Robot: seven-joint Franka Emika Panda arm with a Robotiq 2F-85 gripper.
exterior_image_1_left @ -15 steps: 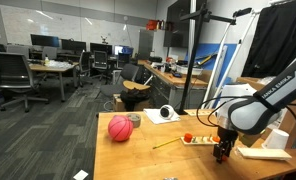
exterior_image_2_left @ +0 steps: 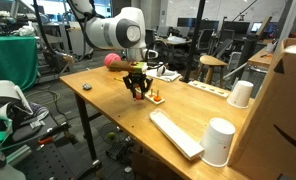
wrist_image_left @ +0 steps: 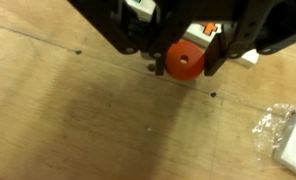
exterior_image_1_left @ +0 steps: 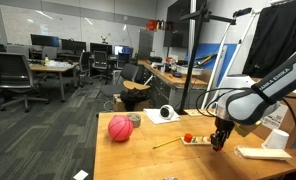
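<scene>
In the wrist view my gripper has its dark fingers on either side of a round red-orange piece [wrist_image_left: 185,60] with a small hole in its middle. Whether the fingers press on the piece cannot be told. Behind it runs a white strip [wrist_image_left: 243,54], with another orange part [wrist_image_left: 209,28] showing near it. From the second exterior view, the red piece [exterior_image_2_left: 140,96] appears right at the fingertips of the gripper [exterior_image_2_left: 137,93], low over the wooden table. In the first exterior view the gripper [exterior_image_1_left: 217,147] hangs near the strip, and its fingertips are hard to make out.
A red round piece [exterior_image_1_left: 188,137] stands at the strip's left end. A yellow stick [exterior_image_1_left: 167,143], a pink ball [exterior_image_1_left: 120,128] and a white headset [exterior_image_1_left: 168,113] lie to the left. A long white block [exterior_image_2_left: 176,135] and white cups [exterior_image_2_left: 218,142] occupy the other side. The front table is mostly bare.
Over the last second my gripper has risen a little in the first exterior view. The ball, stick and headset look unmoved.
</scene>
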